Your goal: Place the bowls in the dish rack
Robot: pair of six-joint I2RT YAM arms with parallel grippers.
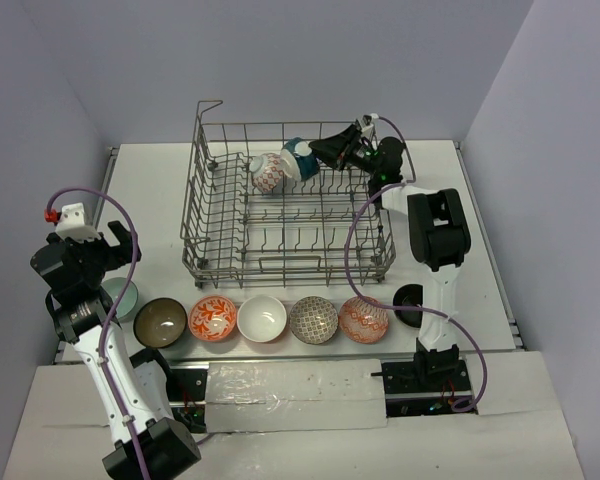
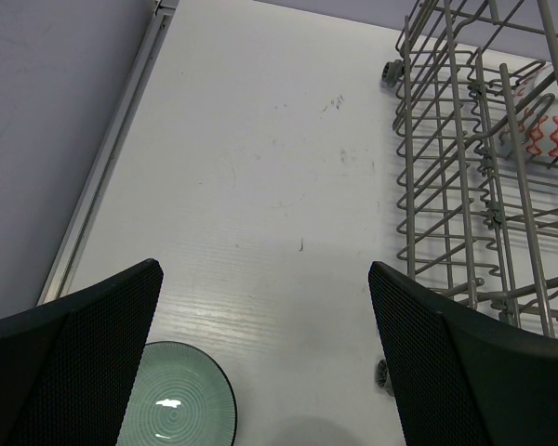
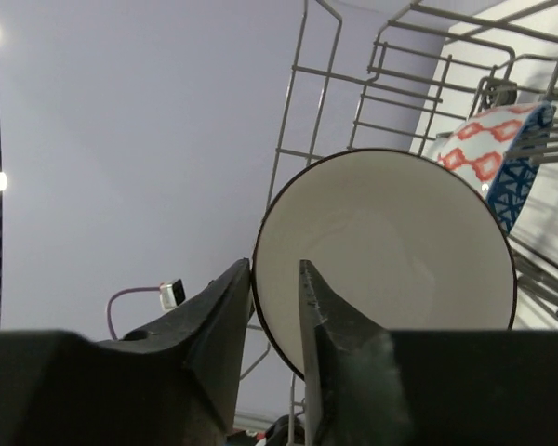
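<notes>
The wire dish rack (image 1: 288, 272) holds a red-patterned bowl (image 1: 267, 175) at its back left and, beside it, a blue bowl with a white inside (image 1: 298, 162), its face filling much of the right wrist view. My right gripper (image 1: 318, 150) is open at this blue bowl; in its wrist view the fingertips (image 3: 316, 297) stand over the bowl's rim and white interior. My left gripper (image 1: 120, 238) hangs open and empty at the left, above a pale green bowl (image 2: 177, 404) and left of the rack.
A row of bowls lines the front: brown (image 1: 160, 322), orange-patterned (image 1: 212, 318), white (image 1: 261, 318), grey-patterned (image 1: 313, 320), red-patterned (image 1: 363, 320) and dark (image 1: 408, 310) at the right. The table is otherwise clear left of the rack (image 1: 155, 185).
</notes>
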